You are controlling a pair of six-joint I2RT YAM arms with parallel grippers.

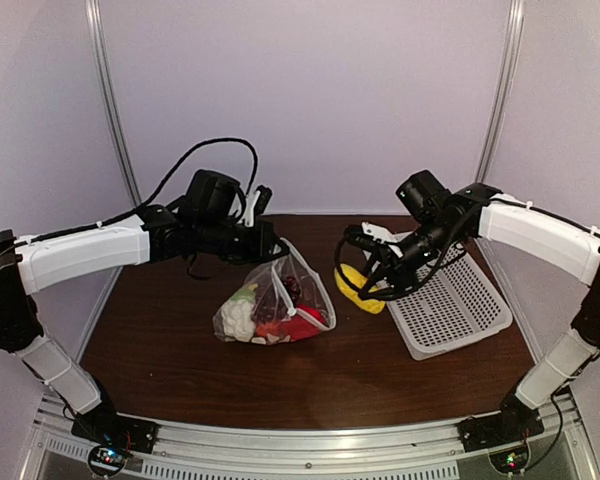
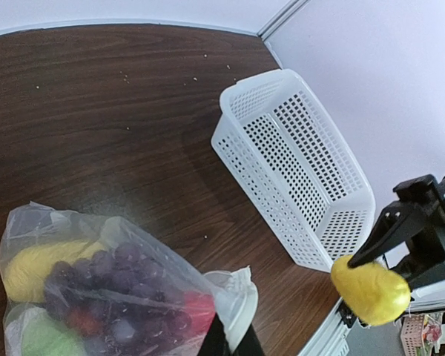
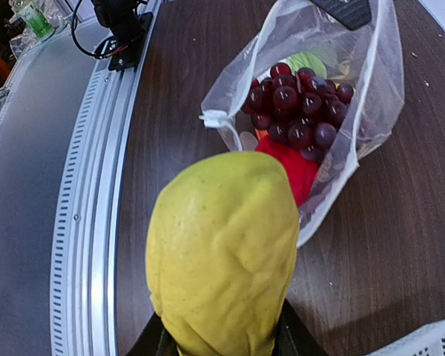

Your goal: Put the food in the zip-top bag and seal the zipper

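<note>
The clear zip top bag (image 1: 273,300) lies on the table with its mouth spread towards the right. Grapes (image 3: 300,107), a red item (image 3: 291,165) and a white-and-green vegetable (image 1: 240,312) show inside it, with a yellow item (image 2: 48,268) at its far end. My left gripper is shut on the bag's rim (image 2: 241,304), holding that edge up. In the air between bag and basket, my right gripper (image 1: 372,285) is shut on a yellow food item (image 3: 222,248). That piece hangs just outside the bag's mouth; its far tip is free of the fingers.
A white perforated basket (image 1: 450,305) stands at the right of the table, empty as far as shows in the left wrist view. The zipper slider (image 3: 216,119) sits at one end of the bag's mouth. Bare table (image 1: 230,385) lies in front of the bag.
</note>
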